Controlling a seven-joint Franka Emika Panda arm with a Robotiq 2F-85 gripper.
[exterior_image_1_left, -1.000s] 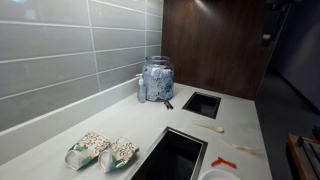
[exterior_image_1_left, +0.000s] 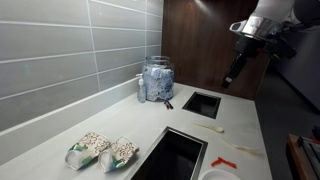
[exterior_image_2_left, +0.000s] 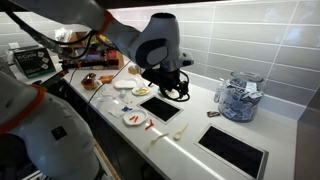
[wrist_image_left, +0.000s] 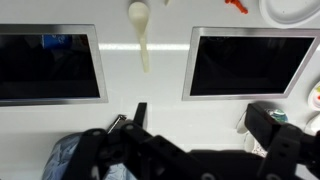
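Observation:
My gripper stands open in the wrist view, its dark fingers wide apart over bare white counter with nothing between them. In exterior view 1 the gripper (exterior_image_1_left: 231, 76) hangs well above the counter, toward the far sink. A pale spoon (wrist_image_left: 139, 25) lies on the counter between the two sinks in the wrist view, apart from the fingers. The same view cuts off a red piece (wrist_image_left: 237, 5) and a white plate (wrist_image_left: 290, 10) at the top edge.
Two sunken black basins, the near sink (exterior_image_1_left: 170, 158) and far sink (exterior_image_1_left: 203, 105), break the counter. A large blue-patterned jar (exterior_image_1_left: 158, 78) and a bottle (exterior_image_1_left: 141, 92) stand by the tiled wall. Two patterned cartons (exterior_image_1_left: 88, 150) lie at the near left.
The arm has come down and leftward into exterior view 1, from the top right edge to above the far end of the counter. The counter objects have not moved.

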